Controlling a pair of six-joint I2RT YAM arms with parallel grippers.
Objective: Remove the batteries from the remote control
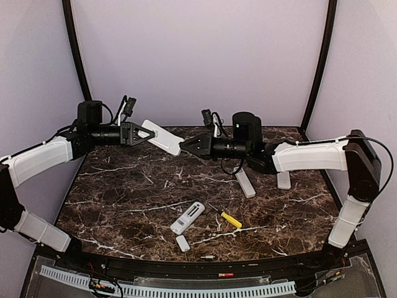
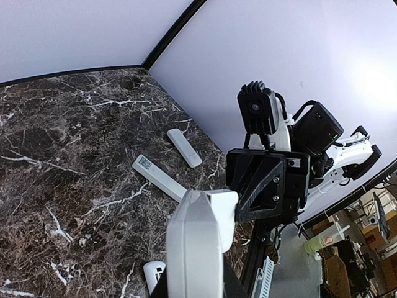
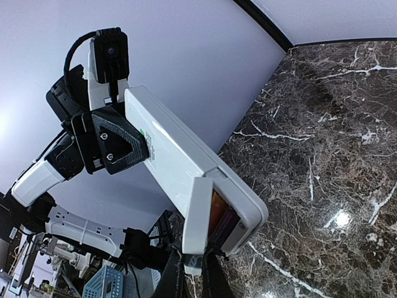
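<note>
A white remote [image 1: 160, 138] hangs in the air between my arms. My left gripper [image 1: 144, 134] is shut on one end of it. At the other end my right gripper [image 1: 185, 145] is shut on the white battery cover [image 3: 197, 214], which stands raised from the remote's end in the right wrist view. Behind the cover, batteries [image 3: 222, 223] show inside the opened compartment, orange and dark purple.
On the marble table [image 1: 124, 186] lie an open remote [image 1: 187, 217], a small cover [image 1: 183, 243], a yellow screwdriver [image 1: 231, 220], a long white remote [image 1: 245, 184] and a shorter one [image 1: 283, 179]. Small batteries lie along the front edge. The left table area is clear.
</note>
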